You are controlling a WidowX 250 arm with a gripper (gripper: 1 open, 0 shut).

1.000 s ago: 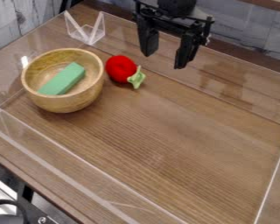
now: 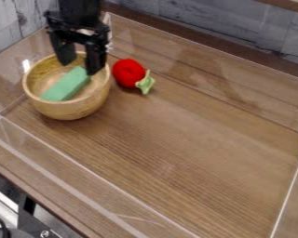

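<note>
A green block-like object (image 2: 66, 84) lies in a wooden bowl (image 2: 55, 109) at the left. My dark gripper (image 2: 77, 41) hangs over the bowl's back part; its fingertips are blurred. A red round object with a pale green leafy end (image 2: 129, 72) lies on the table just right of the bowl.
The wooden table (image 2: 201, 149) is clear across the middle, right and front. Its left edge runs beside the bowl, with white and dark items beyond it at the lower left.
My gripper has moved left from above the right part of the table to over the bowl. The bowl, green object and red object appear in the same places.
</note>
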